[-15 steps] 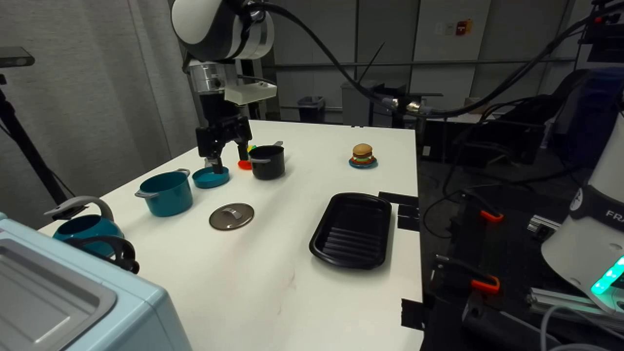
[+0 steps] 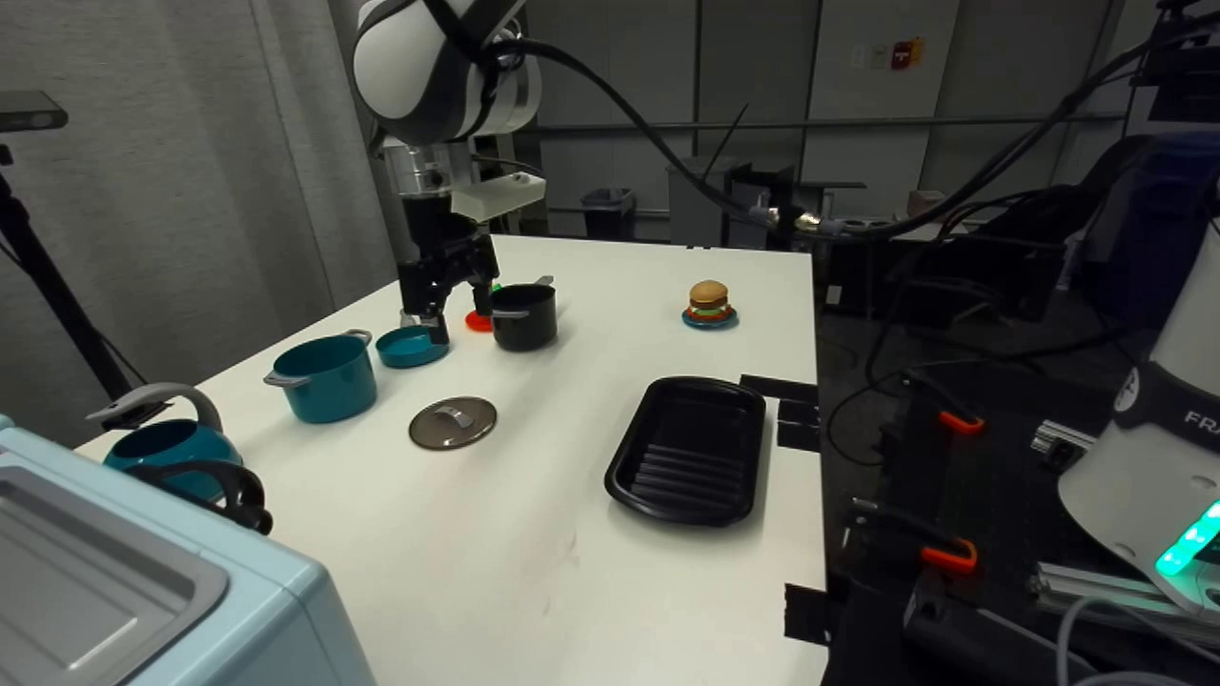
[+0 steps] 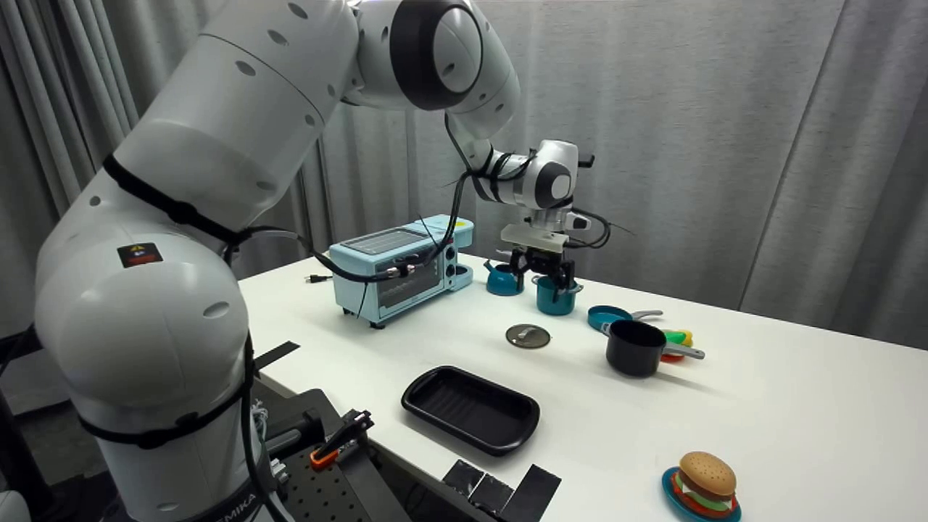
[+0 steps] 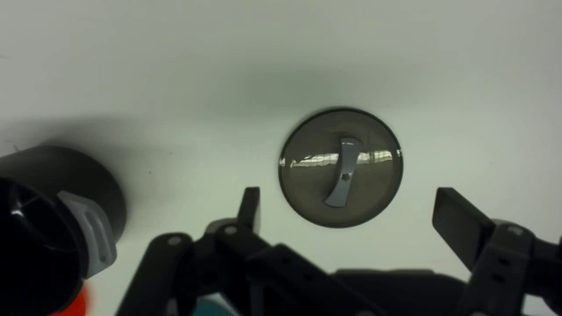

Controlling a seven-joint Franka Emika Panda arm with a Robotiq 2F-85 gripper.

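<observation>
Open and empty, my gripper hangs above the table, its two fingers (image 4: 457, 224) wide apart. A round, dark glass lid (image 4: 308, 184) with a grey handle lies flat on the table; in the wrist view it appears just beyond the fingertips, between their lines. Exterior view 1 shows the gripper (image 2: 460, 320) over the area of the shallow teal pan (image 2: 400, 347) and the black pot (image 2: 526, 320). A teal pot (image 2: 326, 383) stands left of the lid there. Nothing touches the lid.
A black baking tray (image 3: 470, 413) sits near the front edge, and a toy burger (image 3: 706, 478) on a teal plate is at the right. The pale blue toaster oven (image 3: 383, 248) and a teal kettle (image 3: 502, 280) stand at the left. Mid-table is largely clear.
My gripper has shifted slightly to the right and a little lower in exterior view 1. The lid, pots, tray and burger have stayed in place.
</observation>
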